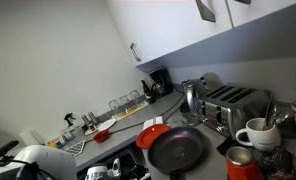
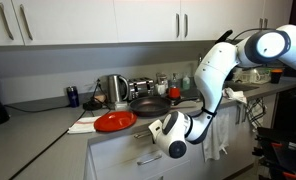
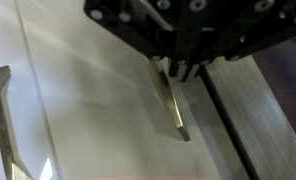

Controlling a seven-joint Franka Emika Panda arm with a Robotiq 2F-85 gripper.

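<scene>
At the front of the lower cabinet my gripper (image 2: 156,129) is against a white drawer front (image 2: 113,150). In the wrist view the metal bar handle (image 3: 170,105) runs up between the fingers of my gripper, which look closed around its upper end; the exact contact is partly hidden by the gripper body. A second bar handle (image 3: 2,115) shows at the left of that view, on a neighbouring panel. In the first exterior view the arm sits low at the bottom left, its fingers hard to make out.
On the counter above stand a black frying pan (image 1: 177,149), a red plate (image 2: 114,121), a toaster (image 1: 232,106) and a kettle (image 2: 118,88). A white mug (image 1: 259,134) and a red canister (image 1: 242,164) are at the near right. White cabinets (image 2: 78,22) hang overhead.
</scene>
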